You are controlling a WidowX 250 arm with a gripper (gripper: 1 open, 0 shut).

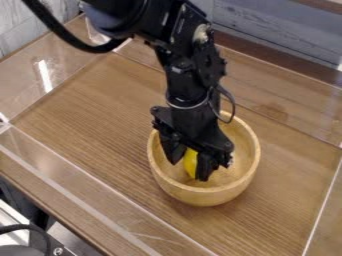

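The black gripper (194, 150) reaches down from the top into a pale yellow bowl (205, 191) on the wooden table. Its fingers are low inside the bowl, around a bright yellow object (193, 163), which is partly hidden behind them. The gripper looks closed on that object, though the fingertips cover much of the contact.
The wooden table (80, 130) is bare to the left of the bowl and also to the right. A pale wall or edge runs along the upper left, and a dark cable lies at the lower left corner.
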